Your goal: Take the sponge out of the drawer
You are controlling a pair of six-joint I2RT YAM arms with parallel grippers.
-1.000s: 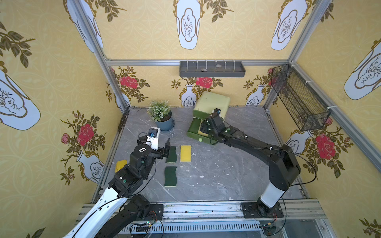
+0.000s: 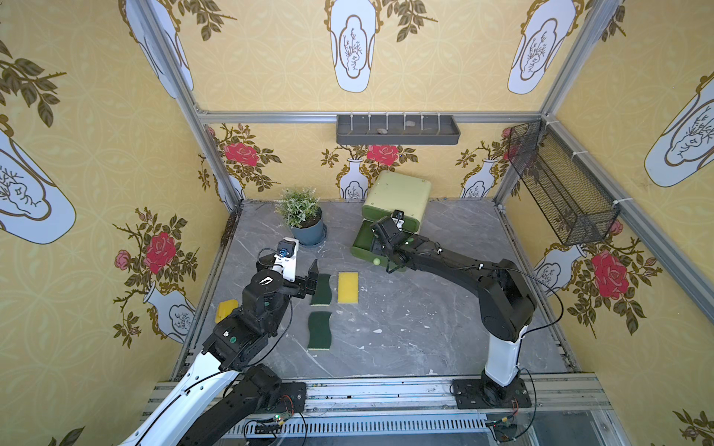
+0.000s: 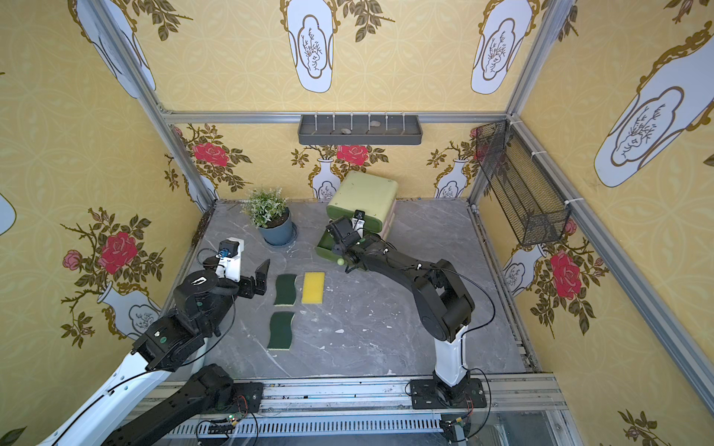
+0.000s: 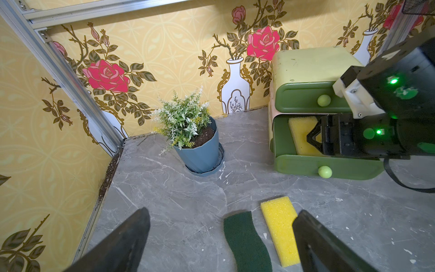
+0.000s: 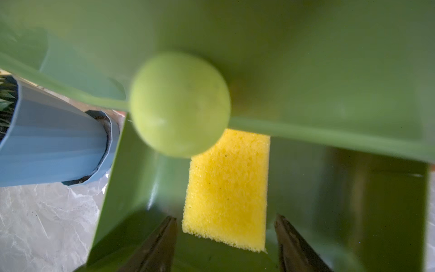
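A yellow sponge lies inside the pulled-out lower drawer point(image 4: 294, 163) of the green cabinet point(image 4: 312, 59), also visible beside my right gripper in the left wrist view. My right gripper reaches down into that drawer below the upper drawer's round knob point(image 5: 179, 104), its fingertips apart on either side of the sponge's near end. My left gripper point(image 2: 305, 278) hangs open over the left of the table, with nothing between its fingers.
A potted plant point(image 2: 301, 219) stands left of the cabinet. Loose yellow point(image 2: 347, 287) and dark green sponges point(image 2: 319, 330) lie in front. The table's right part is mostly clear. A wire basket point(image 2: 557, 186) hangs on the right wall.
My right arm has swung leftward and its wrist has shifted slightly over the open drawer. The left arm and loose sponges are unchanged.
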